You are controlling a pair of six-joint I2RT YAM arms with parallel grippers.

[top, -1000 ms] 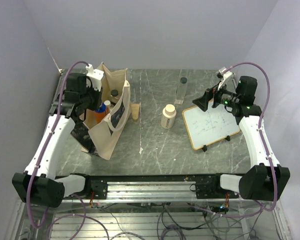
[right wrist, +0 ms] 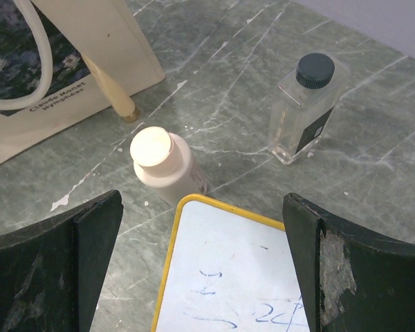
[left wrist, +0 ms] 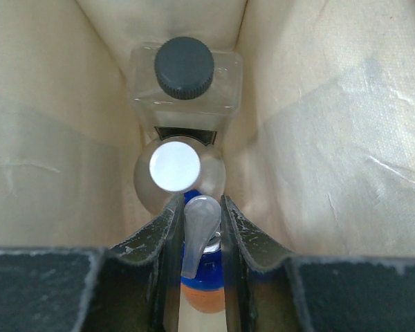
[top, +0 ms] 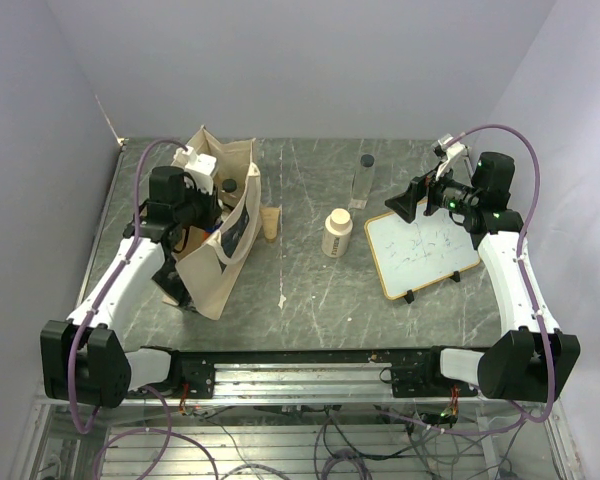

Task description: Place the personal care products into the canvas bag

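My left gripper (top: 202, 208) is down inside the canvas bag (top: 220, 280), shut on a slim grey tube (left wrist: 200, 235) above an orange bottle with a blue cap (left wrist: 204, 297). Beyond these lie a white-capped bottle (left wrist: 174, 166) and a clear bottle with a dark cap (left wrist: 183, 76). On the table, a cream bottle (top: 336, 236) and another clear bottle (top: 362, 185) stand apart from the bag. My right gripper (top: 414, 198) hangs open near that clear bottle, nothing between its fingers.
A whiteboard (top: 420, 250) lies below my right gripper. A tan cylindrical item (top: 271, 222) is beside the bag's right side. Bare table (top: 320, 310) spans the middle front and back.
My left arm has moved toward the right and slightly forward inside the bag, now covering more of the orange bottle in the top view. The right arm is unchanged.
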